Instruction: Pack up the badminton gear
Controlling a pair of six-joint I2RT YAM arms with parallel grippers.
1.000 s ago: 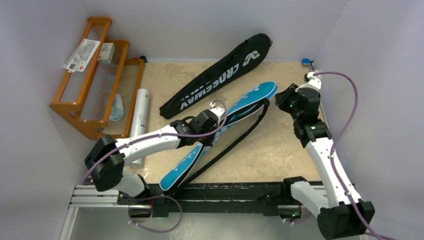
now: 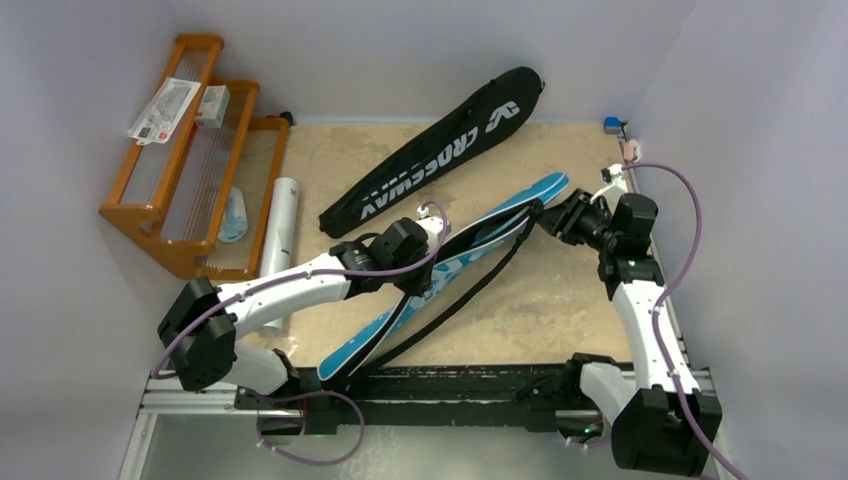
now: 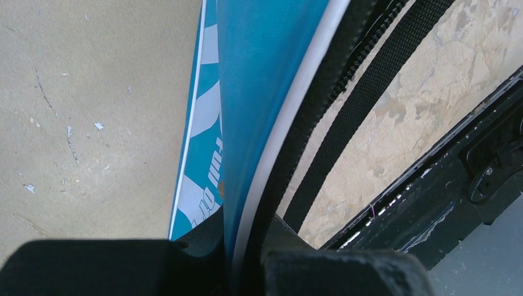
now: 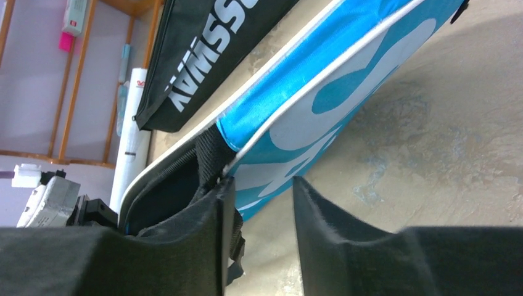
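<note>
A long blue and white racket bag (image 2: 366, 343) lies slantwise over the middle of the table, its black-edged zip opening showing. My left gripper (image 2: 416, 286) is shut on the bag's edge; in the left wrist view the blue fabric with white piping (image 3: 271, 139) rises from between its fingers. At the bag's far right end is my right gripper (image 2: 560, 222), its fingers part open. In the right wrist view, a black strap (image 4: 213, 151) runs at the bag's opening and passes by the left finger (image 4: 223, 231). The gap between the fingertips shows bag and table behind.
A black CROSSWAY racket cover (image 2: 432, 152) lies closed at the back. To the left stand a wooden tiered shelf (image 2: 228, 180) and a white tube (image 2: 281, 225). The table is bare at the front right. A black rail (image 2: 450, 385) runs along its front edge.
My right gripper has moved left and down to the bag's far end. That end has shifted slightly right, and the opening looks wider. My left gripper has moved slightly left.
</note>
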